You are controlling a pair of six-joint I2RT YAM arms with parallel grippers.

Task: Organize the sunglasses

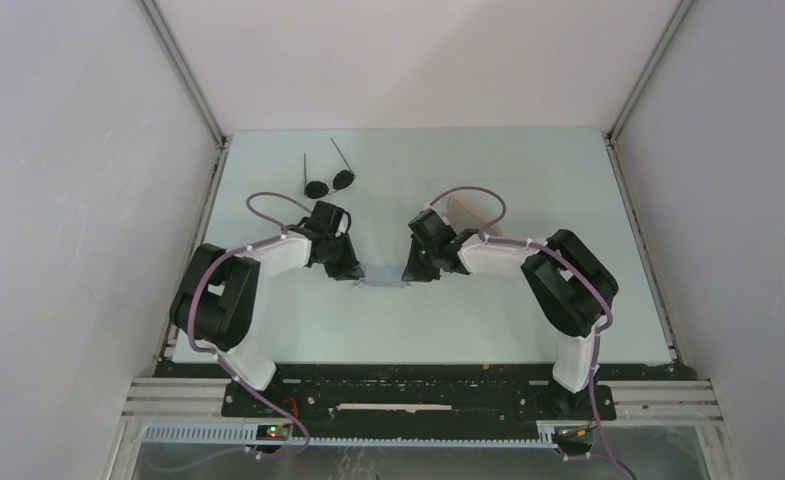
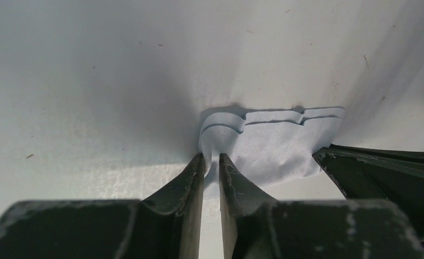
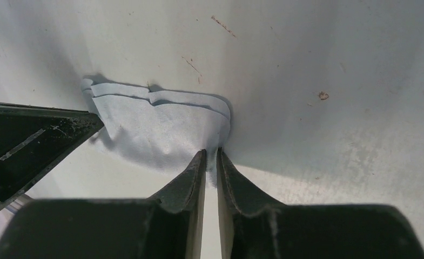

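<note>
The black sunglasses point(image 1: 330, 186) lie at the back left in the top view, temples spread toward the far edge, away from both grippers. A folded pale grey-blue cloth point(image 1: 383, 276) lies flat at mid-table between my grippers. At its left end, my left gripper is open by a narrow gap, with the cloth's edge between the fingertips. Opposite, my right gripper stands open even more narrowly, the right end of the cloth between its tips. Whether either grips the fabric is unclear.
A brown case or box point(image 1: 480, 211) sits behind the right arm, partly hidden by it. The two grippers are close together over the cloth. Bare table point(image 1: 388, 335) lies in front, and the back right is clear.
</note>
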